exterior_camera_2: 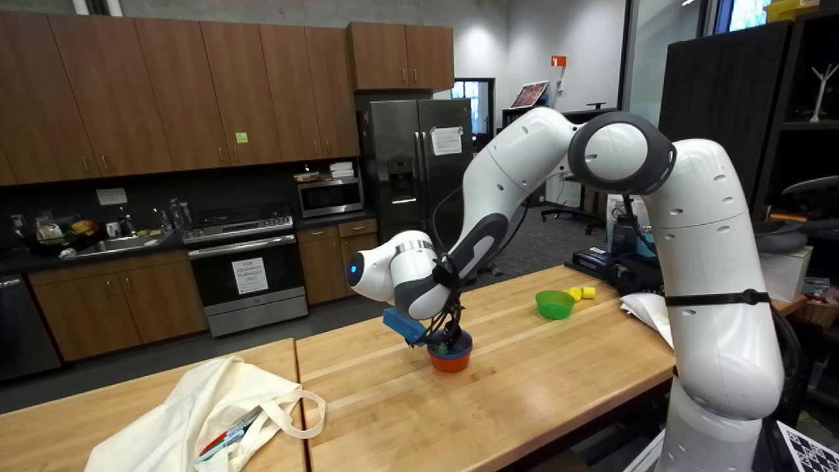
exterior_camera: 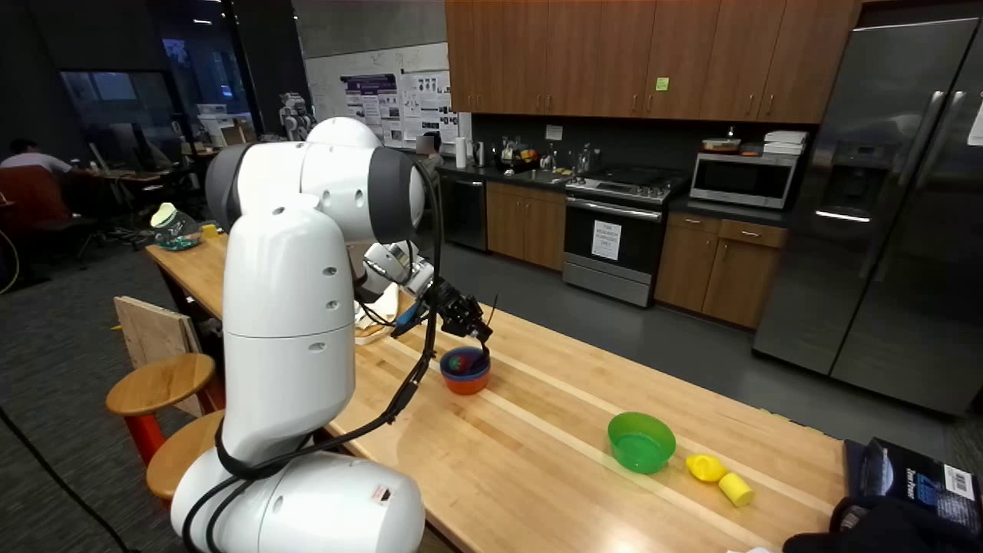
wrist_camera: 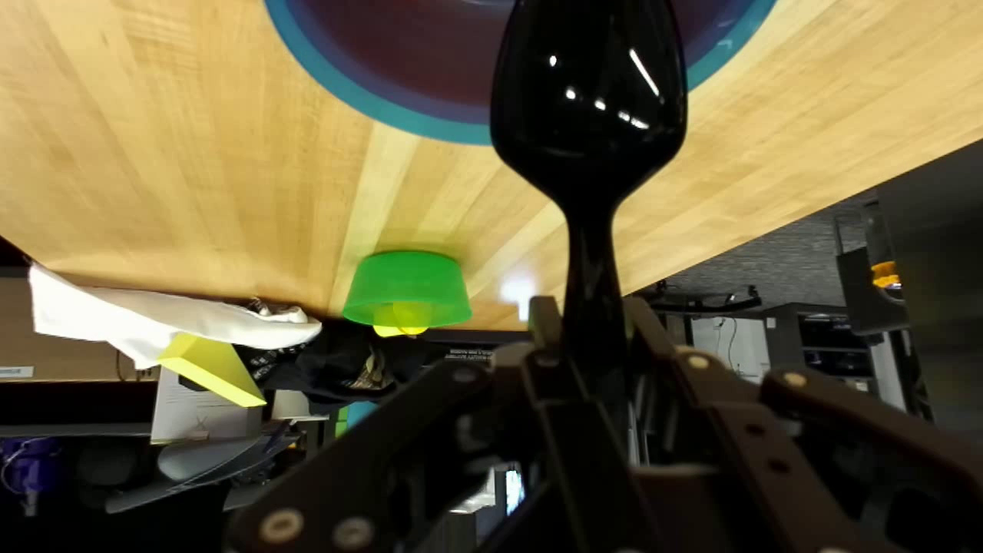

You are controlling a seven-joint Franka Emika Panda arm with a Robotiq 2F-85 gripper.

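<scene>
My gripper is shut on the thin handle of a black spoon (wrist_camera: 590,110), whose broad head extends over the bowl in the wrist view. That bowl is a blue bowl (wrist_camera: 410,118) nested in an orange-red bowl (exterior_camera: 465,385) on the wooden table. Something red and green (exterior_camera: 458,365) lies inside it. In exterior view 1 the spoon's head dips inside the rim, with the gripper (exterior_camera: 483,339) just above. From exterior view 2, the wrist and cables partly hide the gripper above the orange-red bowl (exterior_camera_2: 450,364).
A green bowl (exterior_camera: 641,442) stands farther along the table, beside a yellow lemon-like item (exterior_camera: 706,467) and a yellow cylinder (exterior_camera: 736,489). A cream cloth bag (exterior_camera_2: 196,409) lies on the adjoining table. Bare tabletop separates the bowls.
</scene>
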